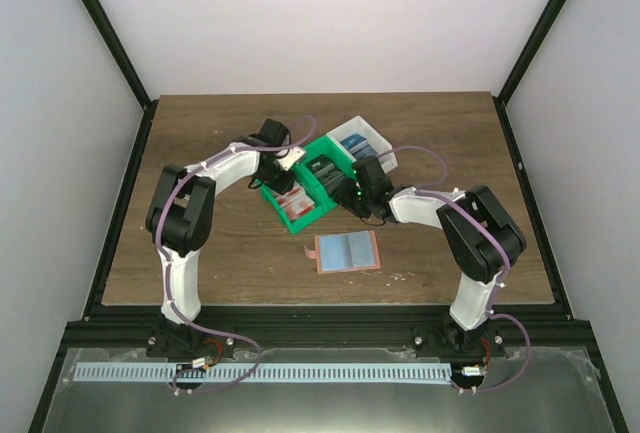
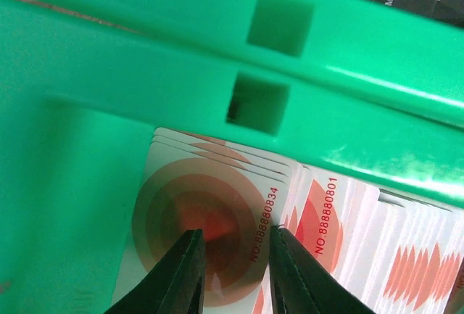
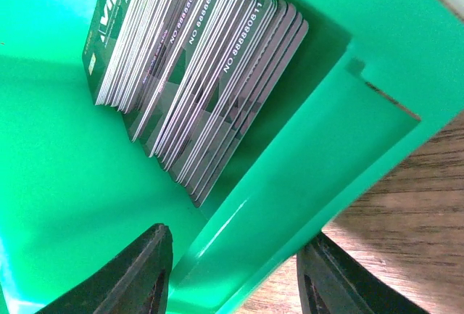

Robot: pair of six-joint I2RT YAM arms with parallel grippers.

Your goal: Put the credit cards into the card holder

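Red-and-white credit cards (image 2: pixel 199 216) lie fanned in one compartment of the green box (image 1: pixel 268 203); NO.88880834 shows on the top one. My left gripper is part open just above these cards, its tips apart and nothing held between them. Dark cards (image 3: pixel 196 67) fill the box's other compartment. At the box's right side, my right gripper is shut on the green wall, a finger on either side of it. The card holder (image 1: pixel 347 251) lies spread open on the table, pink-edged with pale blue pockets.
Behind the green box stands a white box (image 1: pixel 375 135) with blue cards in it. Bare wooden table (image 1: pixel 230 273) surrounds the card holder. A divider with square slots (image 2: pixel 261 104) runs close to the left fingers.
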